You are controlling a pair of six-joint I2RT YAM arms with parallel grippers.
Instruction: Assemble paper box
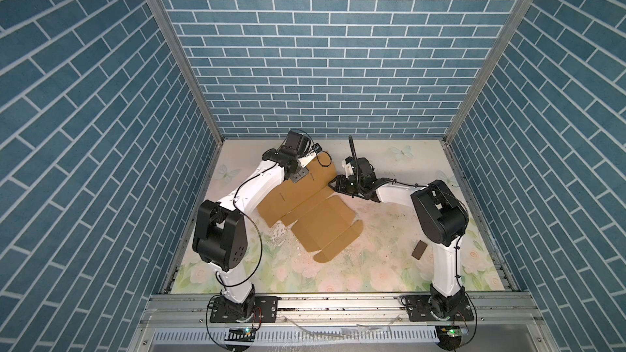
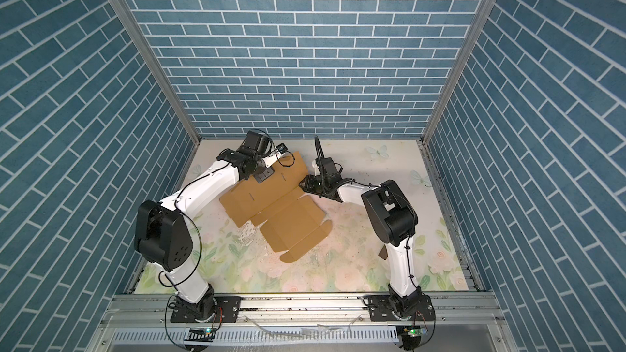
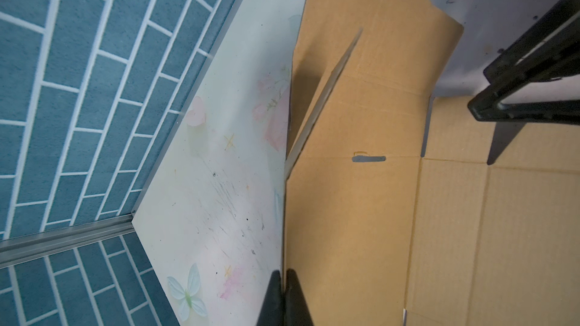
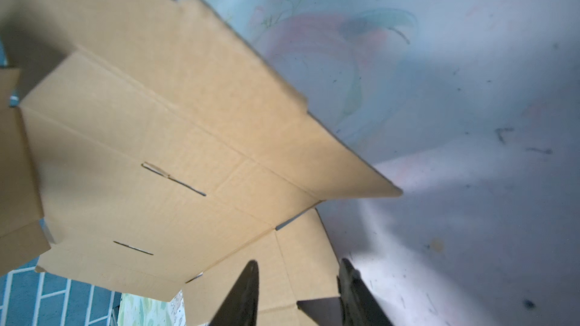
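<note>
A brown cardboard box blank [image 1: 324,219] lies unfolded at the middle of the table, its large back panel [image 2: 251,192] partly hidden by my left arm. In the left wrist view my left gripper is shut, with the thin edge of a raised cardboard flap [image 3: 323,105] running between its fingertips. My right gripper is open at the blank's right side, by the crease between two panels. Between its fingers I see part of a small side flap [image 4: 309,253] behind, apparently not pinched.
A small dark brown block [image 1: 419,249] lies at the front right of the table [image 1: 391,267]. Free room remains at the right and along the front. Brick-patterned walls enclose the back and sides.
</note>
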